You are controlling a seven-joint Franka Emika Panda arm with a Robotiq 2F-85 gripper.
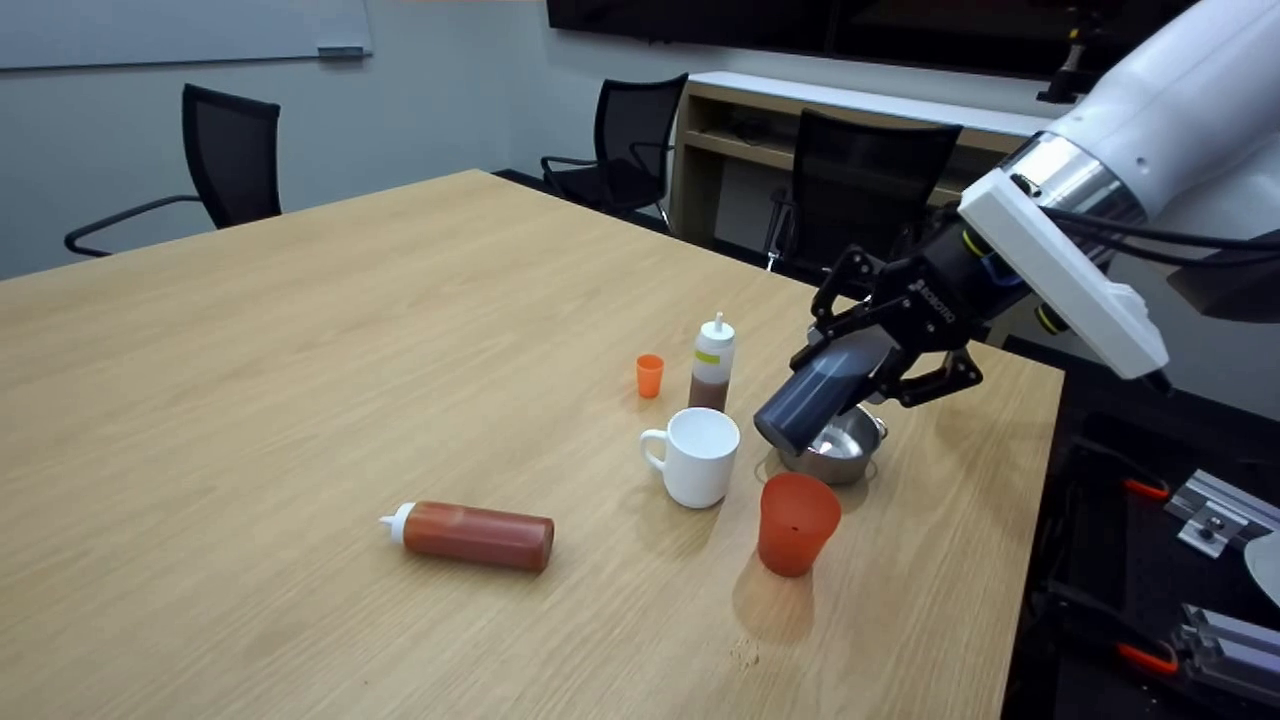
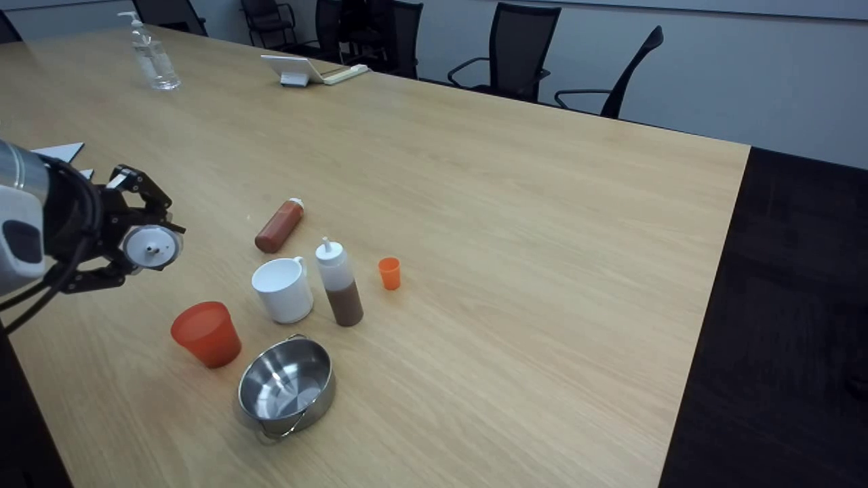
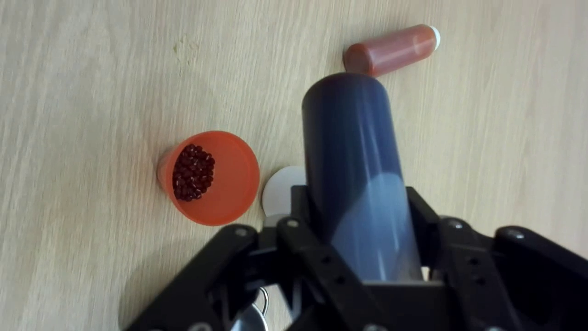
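Note:
My gripper (image 1: 870, 360) is shut on a squeeze bottle (image 1: 811, 398) with dark contents, held tilted in the air. In the wrist view the dark bottle (image 3: 353, 160) runs up between the fingers; from the second exterior view only its white end (image 2: 152, 247) shows. Behind it in the first exterior view, partly covered, is a steel pot (image 1: 846, 450). A red-orange cup (image 3: 231, 176) stands on the table with dark red beans (image 3: 193, 173) inside. A white mug (image 2: 283, 290) is beside the cup.
An upright brown-sauce bottle (image 2: 340, 285) and a small orange cup (image 2: 390, 274) stand near the mug. A red sauce bottle (image 1: 477, 535) lies on its side. Much of the table (image 1: 300, 336) is bare.

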